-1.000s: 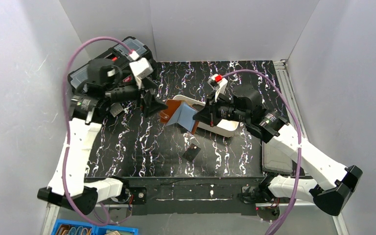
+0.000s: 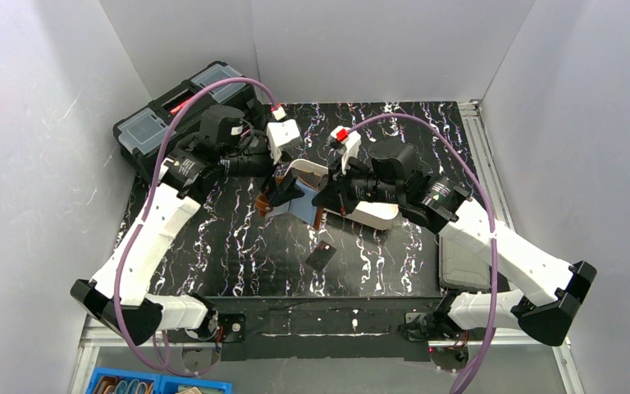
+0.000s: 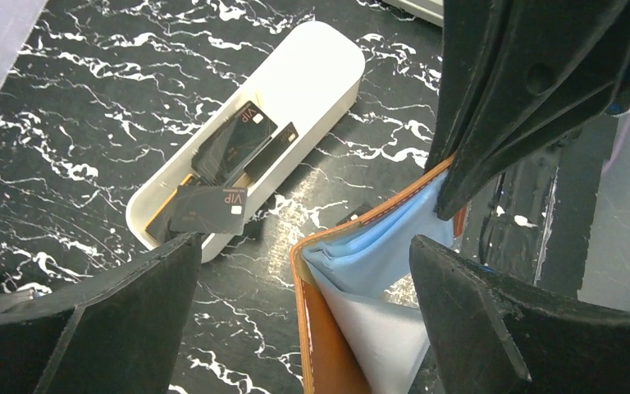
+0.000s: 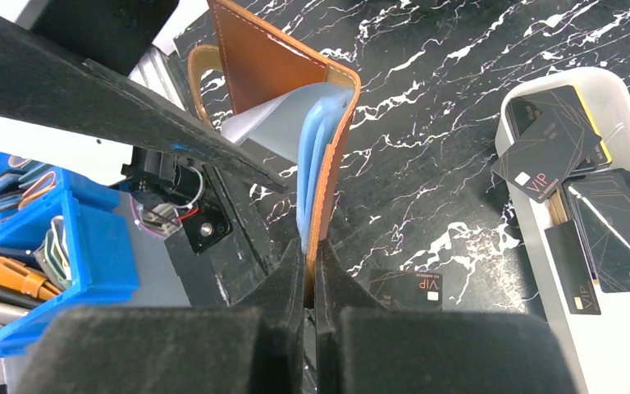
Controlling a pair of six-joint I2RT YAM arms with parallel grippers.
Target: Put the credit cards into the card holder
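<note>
An orange-brown card holder (image 3: pixel 326 345) with blue-white sleeves hangs in the middle, its edge pinched by my right gripper. My left gripper stands open over it, the holder between its fingers but apparently not clamped. A white box (image 3: pixel 312 57) behind holds black VIP cards (image 4: pixel 607 230), some lying askew on top. A single dark card (image 2: pixel 321 255) lies on the marble table in front of the holder.
A black toolbox (image 2: pixel 143 131) sits at the back left, a grey case (image 2: pixel 462 263) at the right. Blue bins (image 4: pixel 90 254) with tools are beyond the front edge. The front middle of the table is mostly clear.
My left gripper has moved right and down, from beside the holder to over it. The right gripper has shifted slightly left with the holder.
</note>
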